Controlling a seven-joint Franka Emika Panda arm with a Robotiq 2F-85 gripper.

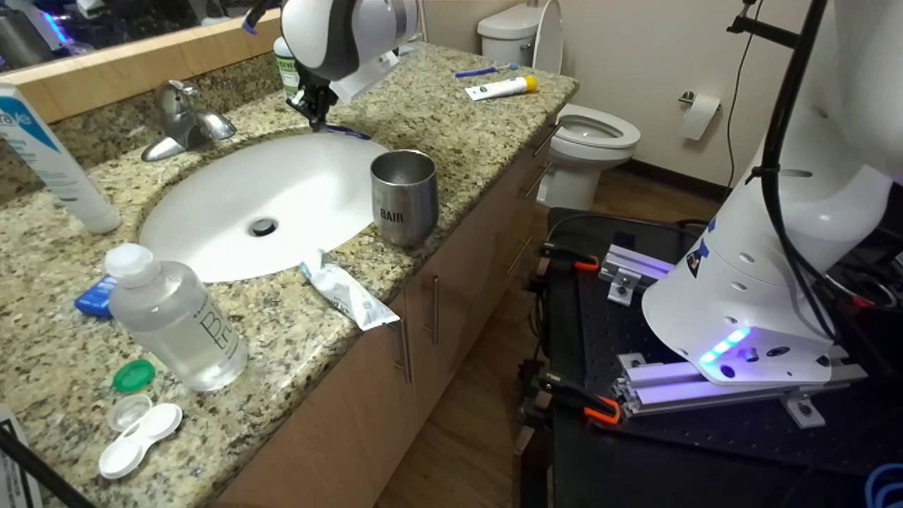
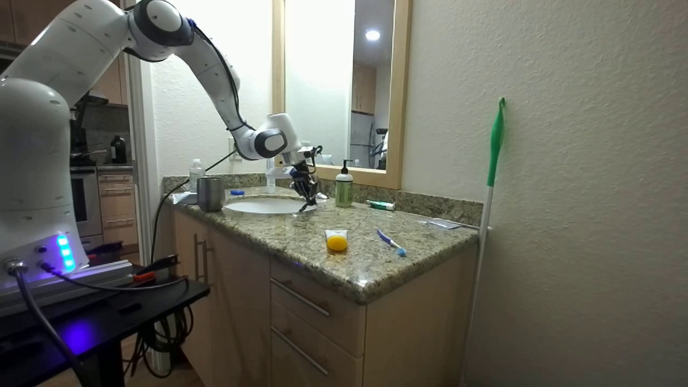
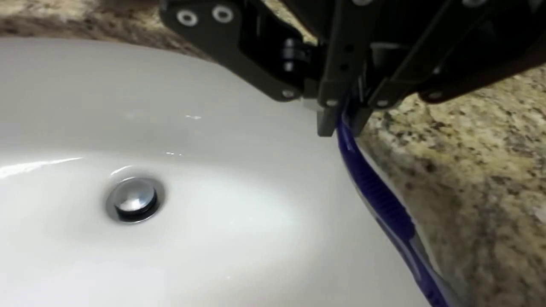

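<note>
In the wrist view my gripper is shut on one end of a purple toothbrush, whose handle slants down to the right along the rim of the white sink. Seen from exterior view 1, the gripper is low at the sink's far edge, with the toothbrush sticking out to the right. Whether the brush touches the rim I cannot tell. A steel cup marked BAIR stands upright on the counter at the sink's front edge, apart from the gripper.
The faucet rises behind the sink, and a soap bottle stands near the gripper. A yellow-capped tube and another toothbrush lie on the right counter. A clear bottle and a white tube are at the near end.
</note>
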